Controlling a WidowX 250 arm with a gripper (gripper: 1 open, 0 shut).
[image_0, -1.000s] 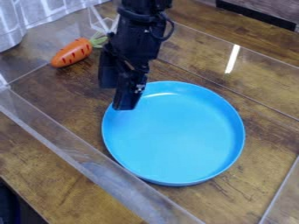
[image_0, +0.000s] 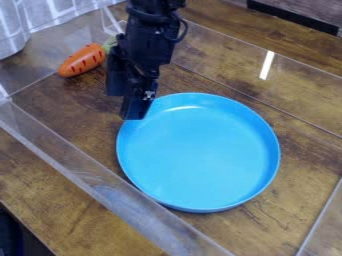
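My black gripper (image_0: 134, 95) hangs from the top centre, pointing down, just above and beside the upper left rim of a round blue plate (image_0: 198, 155). Its dark fingers blend into one another, and I cannot make out how far apart they are or anything held. Behind it to the left lies an orange toy carrot (image_0: 83, 61), its pale green top partly hidden by the arm.
Clear plastic edging runs along the left and bottom left of the wooden table (image_0: 60, 195). A white piece sits in the top left corner. The wood to the right of the plate is bare.
The gripper has shifted slightly to the left over the last second, covering more of the carrot's green top. The plate and carrot lie where they were.
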